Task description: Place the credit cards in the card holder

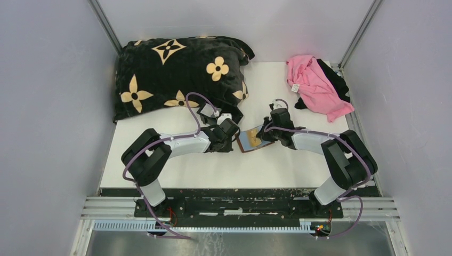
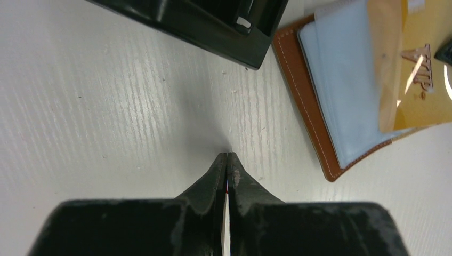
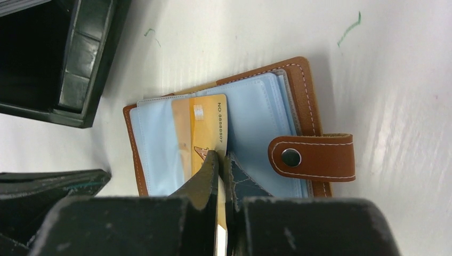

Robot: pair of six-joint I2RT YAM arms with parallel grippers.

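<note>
The brown card holder, with pale blue sleeves, lies open at mid-table. A gold card lies over the sleeves, its left part tucked inside a clear one. Along the card's right edge my right gripper is shut, the edge running in between its fingertips; its lower part is hidden behind them. To the left of the holder, over bare table, my left gripper is shut, with no object showing between its tips. The holder's strap with a snap sticks out on the right.
A black tray stands just behind the left gripper and close to the holder's corner. A dark patterned cushion fills the back left, and pink cloth lies back right. The table front is clear.
</note>
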